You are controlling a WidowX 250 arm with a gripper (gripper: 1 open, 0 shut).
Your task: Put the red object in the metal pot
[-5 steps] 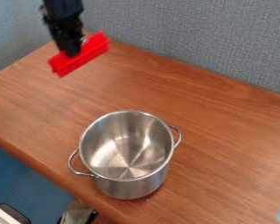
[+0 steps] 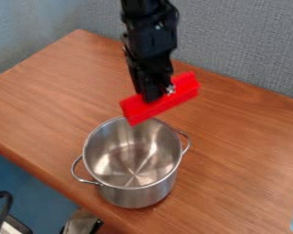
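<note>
My black gripper (image 2: 153, 93) comes down from the top of the view, shut on a red bar-shaped object (image 2: 139, 110). The bar is held crosswise and slants up to the right, sticking out on both sides of the fingers. In the image, its lower left end overlaps the far rim of the metal pot (image 2: 152, 194). The pot stands upright with its opening facing up, and no object shows inside. How high the bar hangs above the rim is hard to judge from this single view.
Brown wooden table (image 2: 241, 155) lies bare to the left and right of the pot. The pot has a loop handle on either side. A grey partition (image 2: 247, 41) rises behind the table. Dark parts show at the lower left, off the table.
Still holding the red object, my gripper has come from the far left toward the right and nearer the camera, up to the pot's far rim. The pot has not moved.
</note>
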